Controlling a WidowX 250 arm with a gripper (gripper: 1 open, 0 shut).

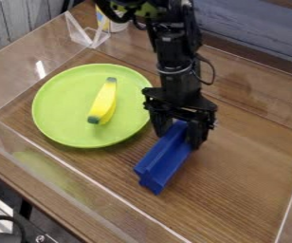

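Observation:
A black robot arm comes down from the top, its gripper (pixel 184 121) low over a long blue block (pixel 164 163) lying on the wooden table, angled toward the front. The gripper covers the block's far end, and whether its fingers are open or shut on it is hidden. A green plate (pixel 63 118) on the left holds a yellow banana (pixel 104 99).
The table (pixel 244 166) is bare on the right and at the front right. Walls bound it at the left and back. A light container stands at the top left, partly behind the arm, and a dark cable lies at the lower left corner.

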